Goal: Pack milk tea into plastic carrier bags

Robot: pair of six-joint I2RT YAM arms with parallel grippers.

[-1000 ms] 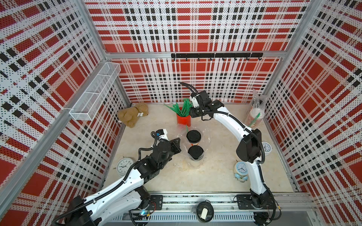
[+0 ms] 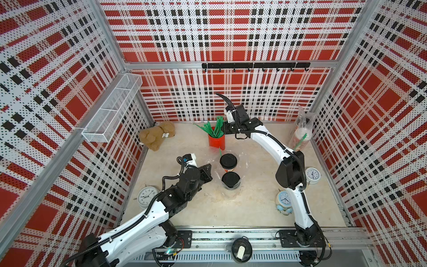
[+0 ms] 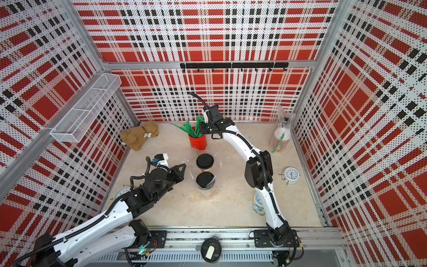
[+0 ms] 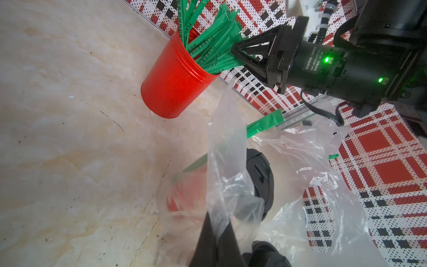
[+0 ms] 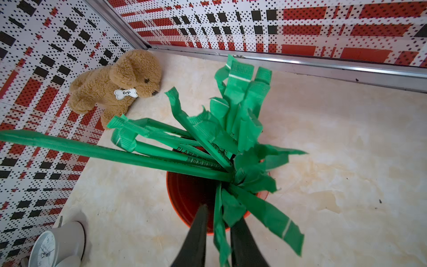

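Two black-lidded cups (image 2: pixel 228 161) (image 2: pixel 230 179) stand mid-table inside a clear plastic bag (image 4: pixel 329 191), with a green straw (image 4: pixel 264 123) beside the back cup. My left gripper is left of them, shut on the bag's bunched film. Behind, a red bucket (image 4: pixel 171 84) holds several green wrapped straws (image 5: pixel 231 102). My right gripper hangs over that bucket among the straw tops, open, its fingers partly hidden by them.
A bagged drink (image 2: pixel 302 135) stands back right, a toy dog (image 2: pixel 153 135) back left. Clocks (image 2: pixel 146 196) lie at both sides. A wire basket (image 2: pixel 106 115) hangs on the left wall.
My right gripper has risen slightly at the straw bucket, its arm shifting a little to the left. The left arm looks unchanged.
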